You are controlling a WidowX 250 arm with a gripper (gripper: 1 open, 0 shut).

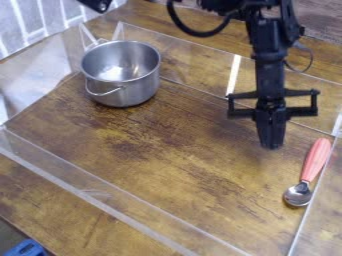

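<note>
My black gripper (273, 136) hangs over the right side of the wooden table, its fingers shut with nothing visible between them. Below and to its right lies a metal scoop with a red handle (315, 160), its bowl toward the front. A steel pot (123, 88) with wire handles stands at the back left, well apart from the gripper.
Clear plastic sheeting or panels (40, 90) line the table's left and other edges. The middle and front of the wooden surface are clear. A small blue object (24, 248) shows at the lower left corner.
</note>
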